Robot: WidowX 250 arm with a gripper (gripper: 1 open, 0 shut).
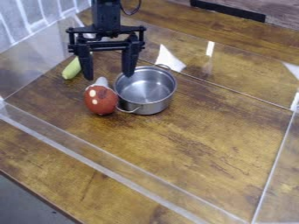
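Note:
My black gripper [108, 68] is open, raised above the left side of the table over the area just behind a red, spotted object [100, 100] and a metal pot [146, 91]. The red object sits left of the pot, touching or very near it, with a small pale piece behind it. A pale green, elongated vegetable [72, 68] lies at the back left, partly behind my left finger. Nothing shows between my fingers.
The wooden table [198, 157] is clear to the right and front. Clear transparent panels or edges border the work area. A white slatted rail stands at the back left.

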